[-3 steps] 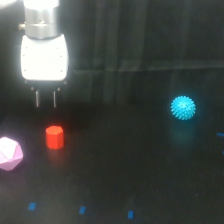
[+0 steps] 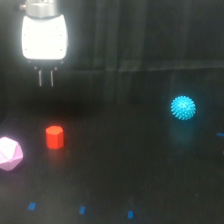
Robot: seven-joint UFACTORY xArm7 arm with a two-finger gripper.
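My gripper (image 2: 46, 84) hangs at the upper left, fingers pointing down. A narrow gap shows between the two thin fingers, with nothing in it. Below and slightly to the right of them, clear of contact, a small red block (image 2: 54, 137) stands on the dark surface. A pink faceted ball (image 2: 10, 153) lies at the left edge, lower than the block. Far off to the right is a bright blue spiky ball (image 2: 182, 107).
Blue marks, such as the left one (image 2: 32, 206), lie along the front of the dark table (image 2: 115, 165). Another blue mark (image 2: 220, 134) shows at the right edge. The middle of the table is bare. Dark cloth hangs behind.
My gripper has moved up in the picture, away from the red block, and its fingers appear closer together. The block and both balls have stayed in place.
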